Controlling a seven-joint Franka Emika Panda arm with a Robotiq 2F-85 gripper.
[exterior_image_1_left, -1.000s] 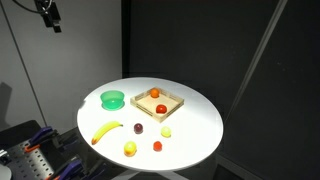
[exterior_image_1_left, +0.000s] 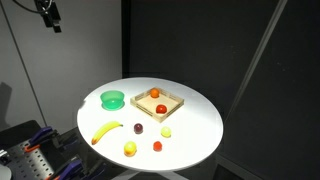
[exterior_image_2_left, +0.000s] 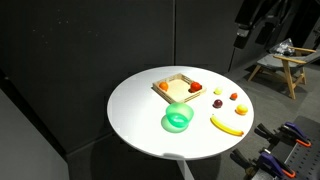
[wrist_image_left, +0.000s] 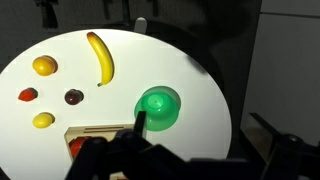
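High above the table, at the upper left of exterior view 1, hangs my gripper (exterior_image_1_left: 56, 28). In the wrist view the gripper has its dark fingers spread wide apart, with empty space between them. Below it on the white round table stands a green bowl (wrist_image_left: 160, 107), which looks empty. A yellow banana (exterior_image_1_left: 106, 131) lies close to the bowl's near side. A shallow wooden box (exterior_image_1_left: 146, 108) holds an orange fruit (exterior_image_1_left: 154, 92) and a red tomato (exterior_image_1_left: 161, 108). Loose on the table are a dark plum (exterior_image_1_left: 138, 129), a lemon (exterior_image_1_left: 166, 132), a strawberry (exterior_image_1_left: 157, 146) and a peach (exterior_image_1_left: 130, 148).
Bare tabletop (exterior_image_2_left: 135, 100) stretches on the side of the bowl away from the fruit. Dark curtains and a pale wall (exterior_image_1_left: 80, 60) surround the table. The arm's base stands beside the table, off to the left in exterior view 1.
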